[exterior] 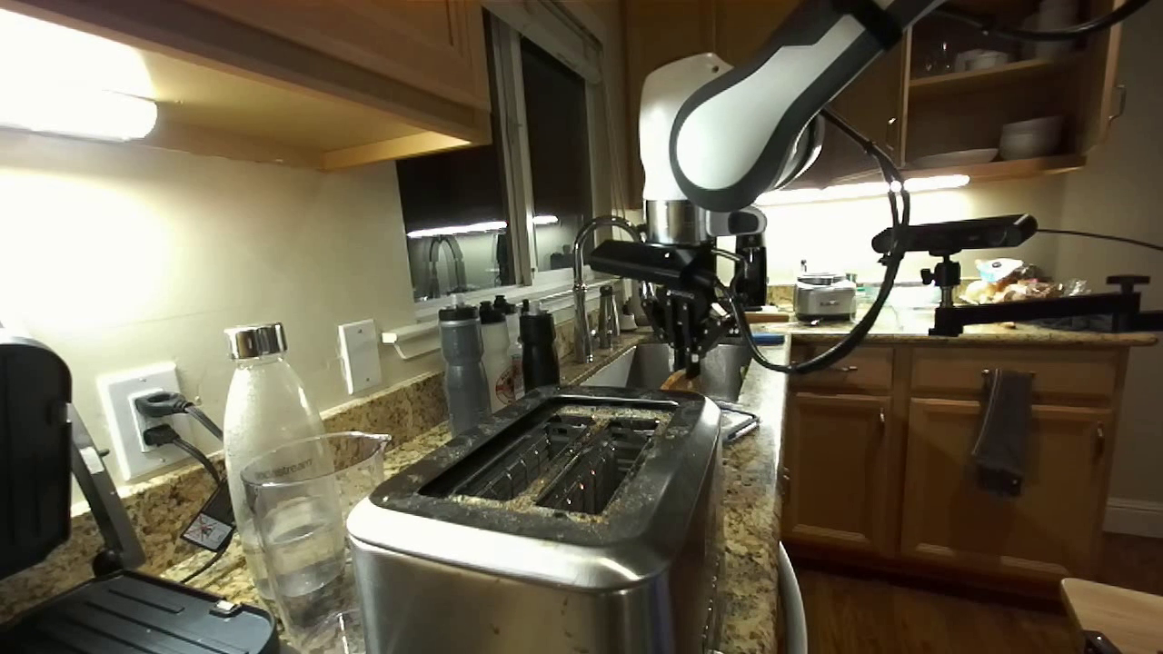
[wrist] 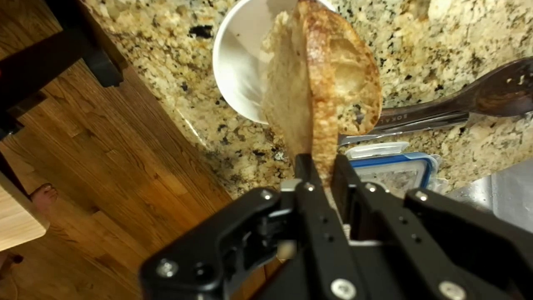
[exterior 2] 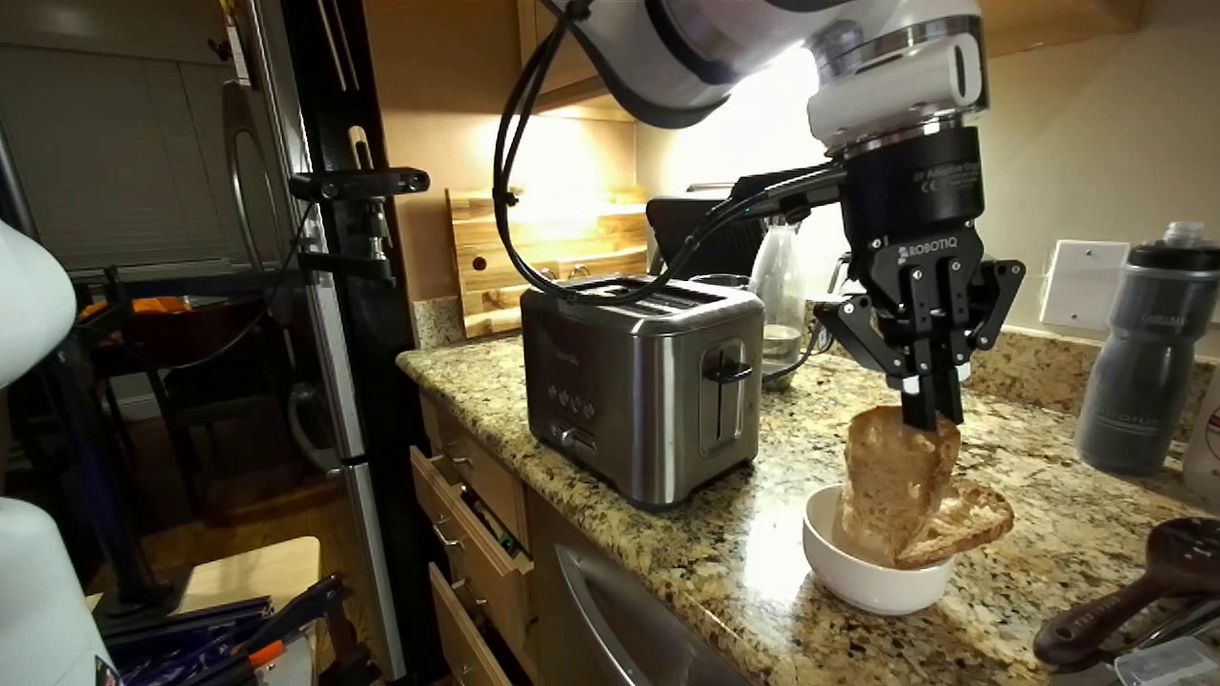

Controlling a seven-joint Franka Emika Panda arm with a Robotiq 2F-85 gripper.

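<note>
My gripper (exterior 2: 930, 413) is shut on the top edge of an upright slice of bread (exterior 2: 889, 480). The slice's lower part is still within the white bowl (exterior 2: 865, 591), as far as the second exterior view shows. A second slice (exterior 2: 969, 520) leans out over the bowl's rim beside it. Seen from the wrist, the held slice (wrist: 288, 95) runs from between the fingers toward the bowl (wrist: 235, 65), and the other slice (wrist: 357, 85) lies behind it. In the first exterior view, the toaster hides the bowl, and only a bit of bread shows below the gripper (exterior: 687, 369).
A steel toaster (exterior 2: 640, 389) with empty-looking slots stands near the bowl. Bottles (exterior 2: 1149, 354) line the wall. A dark spoon (wrist: 449, 102) and a blue-rimmed container (wrist: 389, 172) lie close by the bowl. Clear counter separates bowl and toaster.
</note>
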